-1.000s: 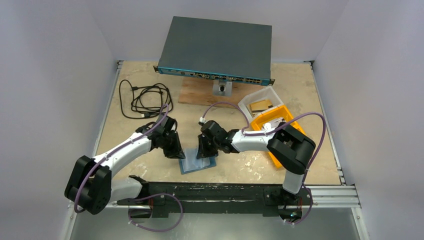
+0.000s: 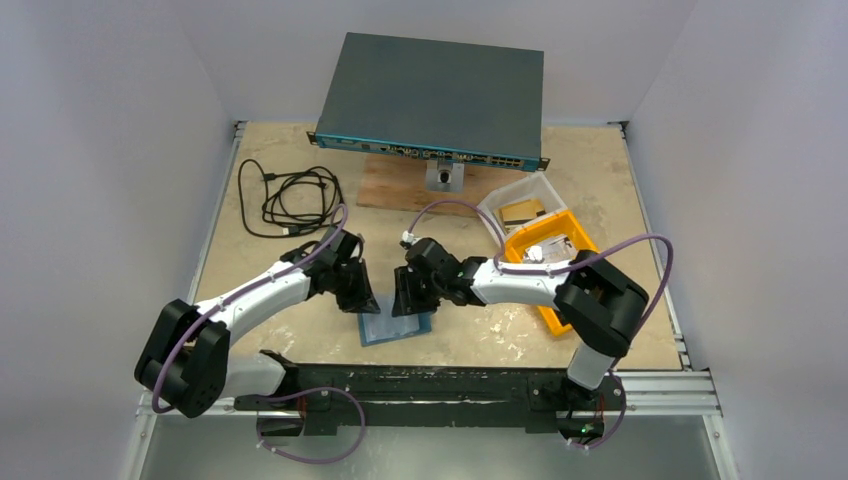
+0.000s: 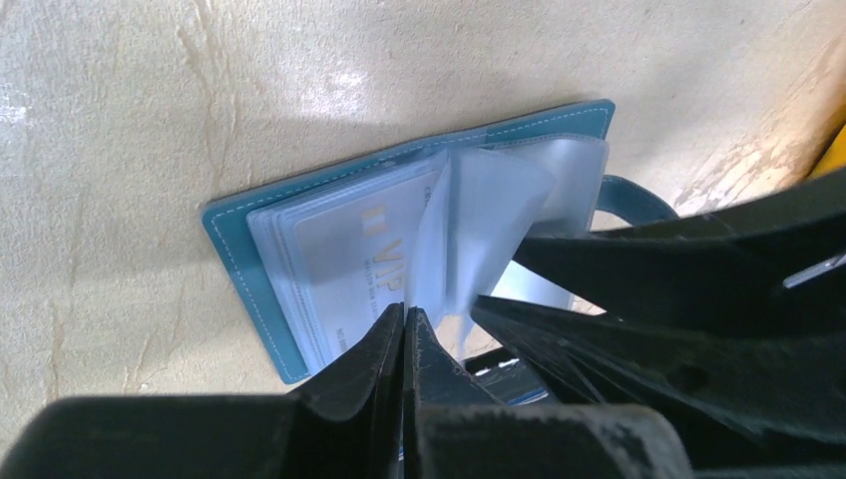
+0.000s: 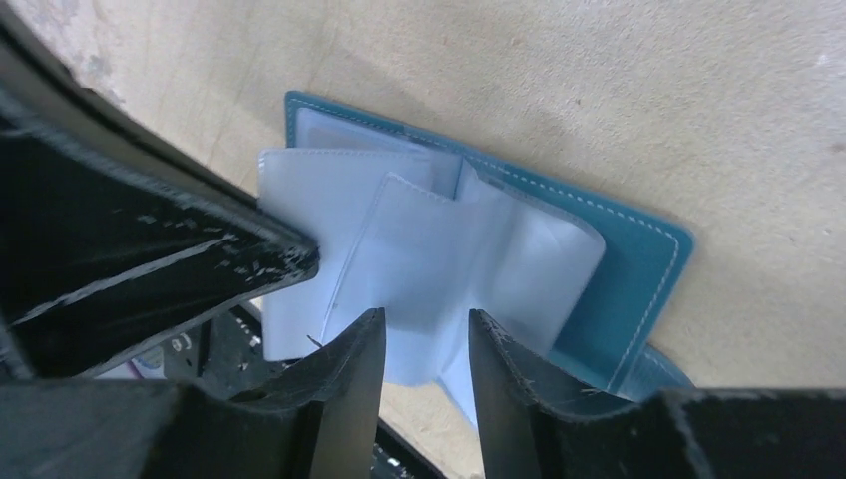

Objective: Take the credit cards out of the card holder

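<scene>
The blue card holder (image 2: 420, 328) lies open on the table between my arms. In the left wrist view, a card lettered VIP (image 3: 349, 249) shows through the clear sleeves on its left half. My left gripper is shut at those sleeves, and nothing shows between its fingers. In the right wrist view, several clear sleeves (image 4: 399, 239) stand bent up from the holder. My right gripper is part open, with its fingertips apart over the sleeve material; nothing is clearly gripped. Sleeves partly hide what lies below them.
An orange basket (image 2: 583, 240) and a white bin (image 2: 490, 204) stand to the right. A coiled black cable (image 2: 295, 190) lies at the back left. A large dark network switch (image 2: 430, 95) stands at the back. Bare table lies left of the holder.
My left gripper has moved right, onto the holder. The right arm has shifted slightly.
</scene>
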